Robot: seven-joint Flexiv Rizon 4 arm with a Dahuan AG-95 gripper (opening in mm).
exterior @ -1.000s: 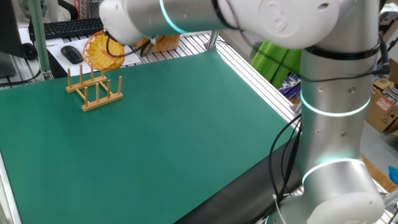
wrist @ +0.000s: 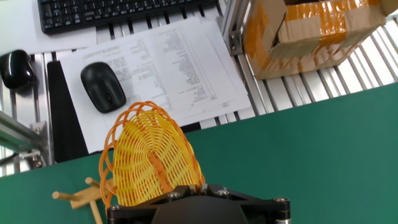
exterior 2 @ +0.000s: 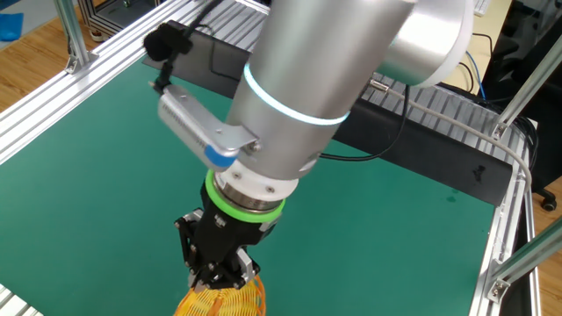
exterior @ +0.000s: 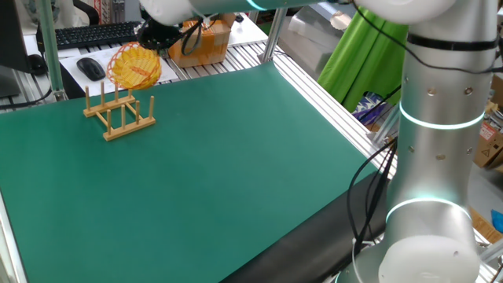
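Observation:
A yellow woven basket [wrist: 144,158] with an orange looped rim hangs tilted in the air, its edge pinched by my gripper, which is shut on it. From exterior view 2, the gripper [exterior 2: 218,283] points down with the basket [exterior 2: 221,301] below it, cut off by the frame's bottom edge. In exterior view 1 the basket [exterior: 135,67] appears just above and behind a wooden peg rack [exterior: 130,130]; the fingertips are hidden there. Part of the rack [wrist: 81,198] shows at the wrist view's lower left.
The green mat [exterior: 212,173] is bare apart from the rack. Beyond its far edge lie papers [wrist: 180,68], a black mouse [wrist: 102,87], a keyboard [wrist: 112,9] and a taped cardboard box [wrist: 311,37]. A metal post [exterior: 49,47] stands at the far left.
The arm's upper links have shifted up and right in exterior view 1. The held basket has moved slightly right and turned a little. The rack has stayed put.

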